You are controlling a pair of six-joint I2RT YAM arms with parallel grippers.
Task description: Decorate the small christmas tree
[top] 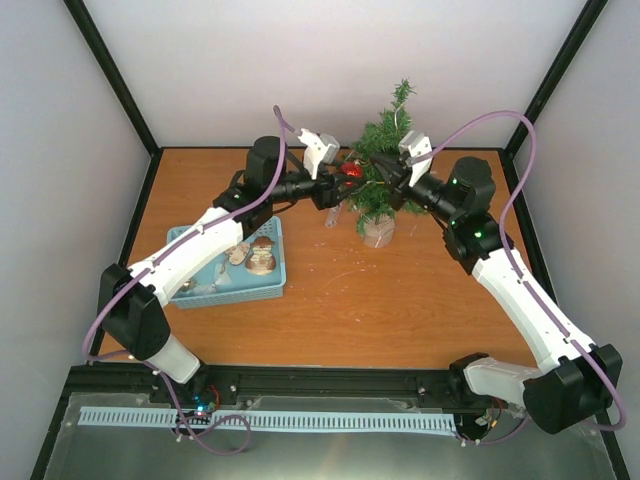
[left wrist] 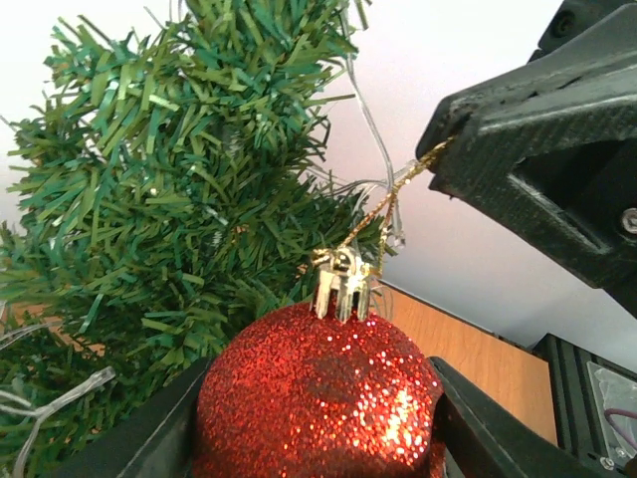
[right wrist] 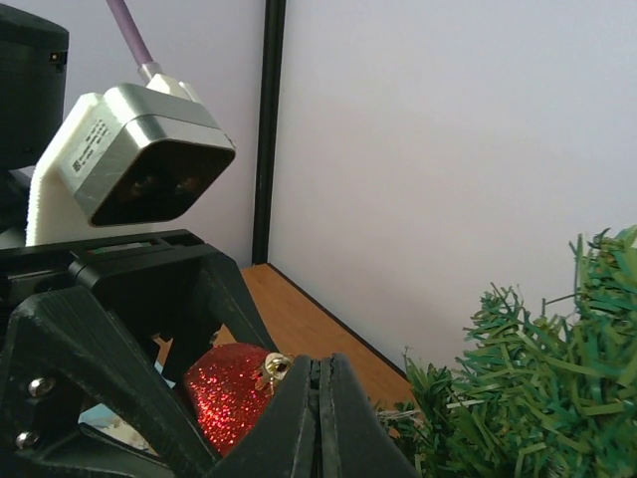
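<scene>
A glittery red bauble (left wrist: 318,398) with a gold cap is gripped by my left gripper (top: 343,182), one finger on either side. From the cap a gold string loop (left wrist: 383,204) stretches up to the fingertips of my right gripper, which is shut on it. The small green Christmas tree (top: 388,135) stands at the back in a pale pot (top: 378,233). Its branches are right behind the bauble in the left wrist view; in the right wrist view the tree is at the lower right. My grippers hide part of it from above.
A blue basket (top: 232,292) with several flat ornaments (top: 260,258) sits at the left of the wooden table (top: 340,320). Clear wires (left wrist: 373,119) trail from the tree's branches. The table's front and middle are clear.
</scene>
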